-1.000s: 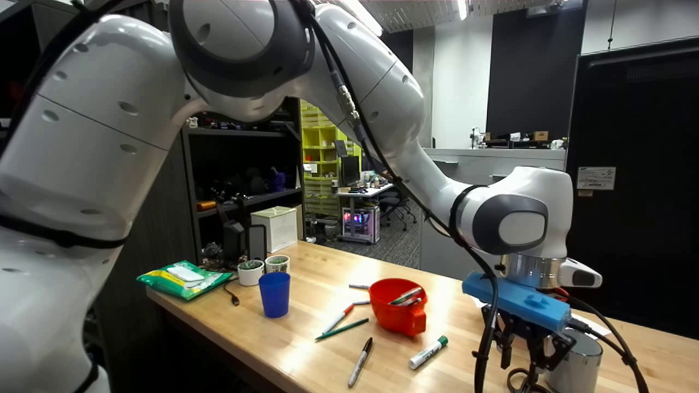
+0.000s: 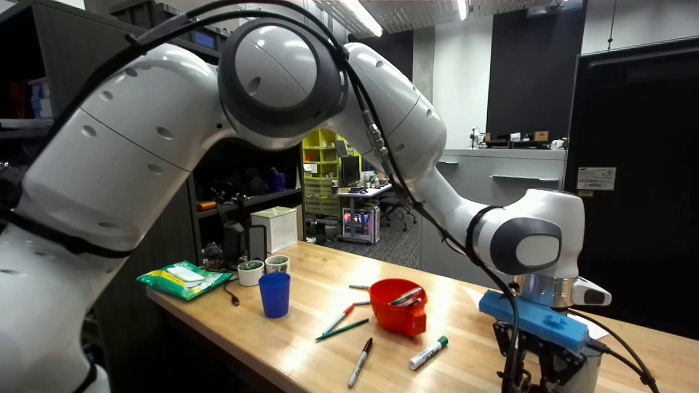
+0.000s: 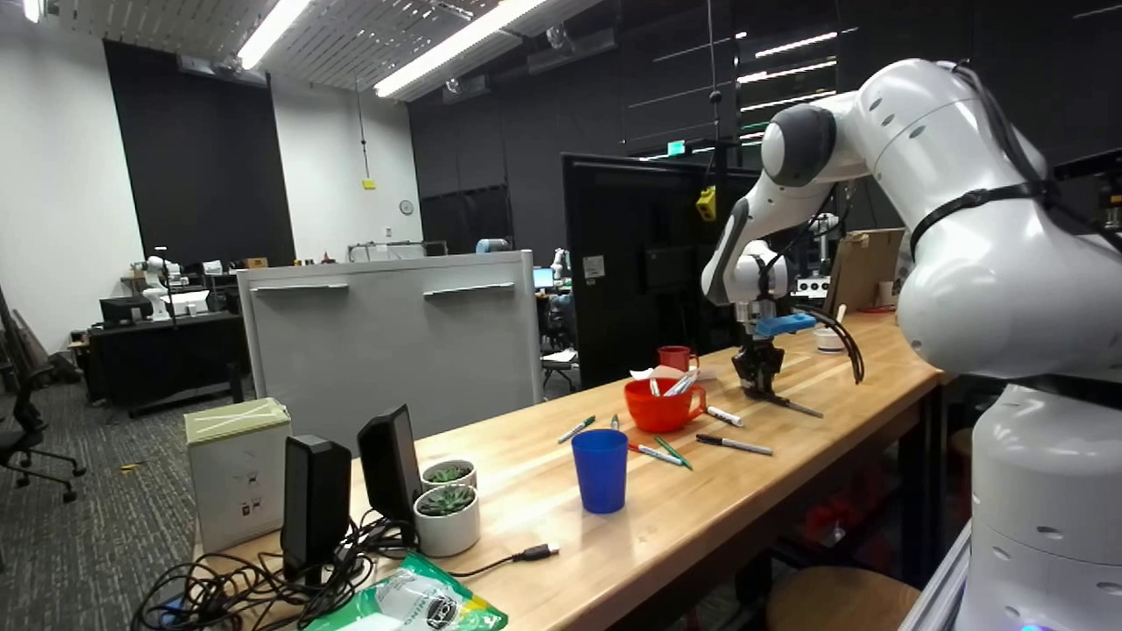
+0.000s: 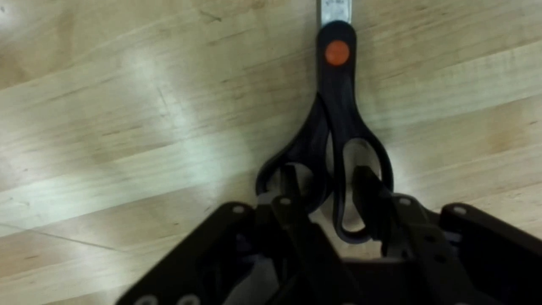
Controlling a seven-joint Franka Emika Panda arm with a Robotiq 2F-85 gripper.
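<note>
Black-handled scissors point(image 4: 339, 81) with an orange pivot lie flat on the wooden table in the wrist view, blades pointing to the top edge. My gripper is down at the handles. Its fingers stand part open, one over each handle loop, with handle material in the gap between them. Whether the fingertips touch the scissors cannot be made out. From the other side, my gripper point(image 3: 759, 389) is low at the tabletop, the scissors point(image 3: 796, 407) sticking out beneath it.
A red cup point(image 2: 397, 314) holding markers stands nearby, with loose markers around it, among them a green-capped one point(image 2: 428, 352). A blue cup point(image 2: 274, 295) is farther left. Close behind the gripper is a grey cylindrical container point(image 2: 585, 373). Around the scissors the wood is clear.
The arm has come down and shifted to the right in exterior view 1. The scissors' handles, visible under the gripper before, are now out of sight there.
</note>
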